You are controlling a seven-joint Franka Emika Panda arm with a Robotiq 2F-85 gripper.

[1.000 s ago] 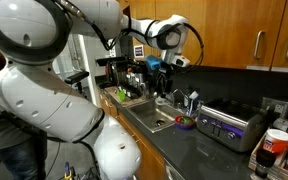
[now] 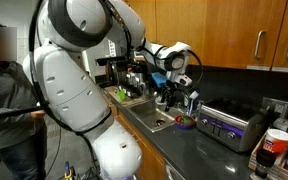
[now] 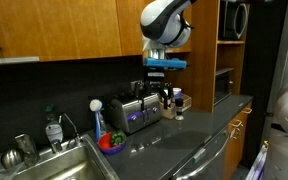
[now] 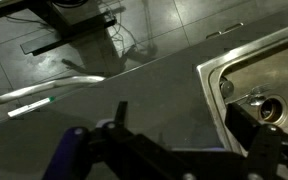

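My gripper stands open in the wrist view, its dark fingers (image 4: 84, 150) apart over bare dark counter, with nothing between them. The metal sink (image 4: 219, 85) lies to its right there. In exterior view 1 the gripper (image 2: 167, 98) hangs in the air in front of the sink area. A colourful bowl with red and green in it (image 2: 185, 122) sits on the counter beside the sink. From exterior view 2, the same bowl (image 3: 111, 141) stands left of the silver toaster (image 3: 134, 113).
Stacked cups (image 2: 274, 145) stand at the right end of the counter (image 2: 209, 160). Bottles and a faucet (image 3: 74, 127) rise behind the sink. Wooden cabinets (image 2: 224, 35) hang above. The counter in front of the toaster is clear.
The arm has come down, lowering the gripper from near the upper cabinets towards counter height. The bowl, toaster and cups have not moved.
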